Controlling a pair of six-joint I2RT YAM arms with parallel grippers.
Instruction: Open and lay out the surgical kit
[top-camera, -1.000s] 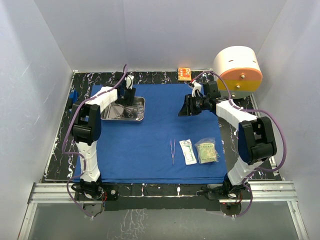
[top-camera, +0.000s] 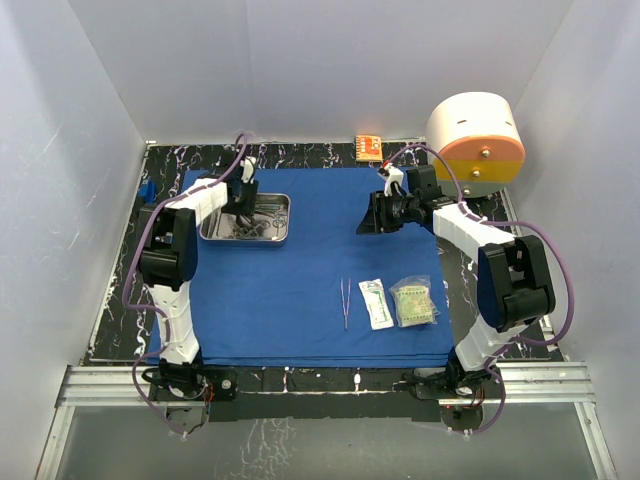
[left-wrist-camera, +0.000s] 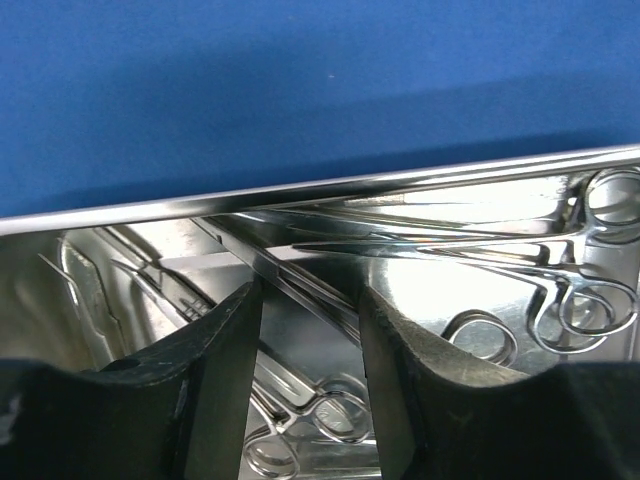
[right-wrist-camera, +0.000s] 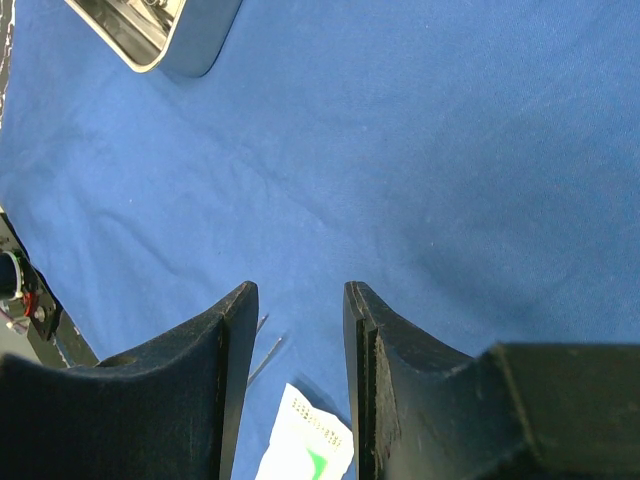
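Note:
A steel tray of scissors, clamps and straight instruments sits at the left of the blue drape. My left gripper is down over it; in its wrist view the parted fingertips straddle straight steel instruments, with contact unclear. Scissors lie to the right there. My right gripper hangs open and empty over the drape's right part. Tweezers, a white packet and a bagged gauze pack lie at the front right.
An orange box and a rounded white-and-yellow cabinet stand at the back right. The middle of the drape is clear.
The right arm shows almost no movement.

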